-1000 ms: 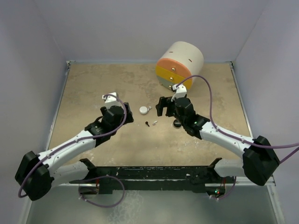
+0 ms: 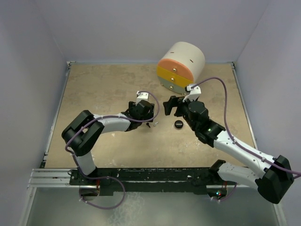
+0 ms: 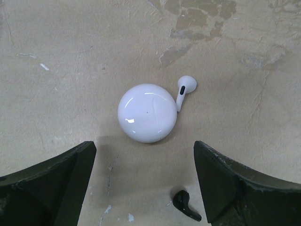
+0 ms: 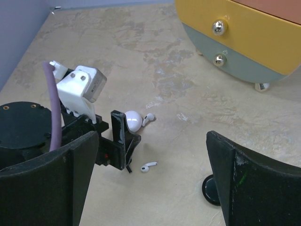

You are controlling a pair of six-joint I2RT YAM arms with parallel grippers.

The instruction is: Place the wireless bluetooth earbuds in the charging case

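Observation:
A round white case [image 3: 146, 113] lies on the table with a white earbud [image 3: 186, 85] beside it at its upper right. My open left gripper hangs over the case, nothing held. A black earbud lies nearer, and another white earbud [image 4: 146, 167] shows in the right wrist view. My right gripper is raised to the right, open and empty, near a round black object [image 4: 210, 190].
A drum-shaped cabinet [image 2: 181, 66] with coloured drawers stands at the back right. Walls bound the table [image 2: 94, 84] at the back and sides; its left and front areas are clear.
My left gripper has moved right from the left side to over the white case. My right arm has shifted slightly right.

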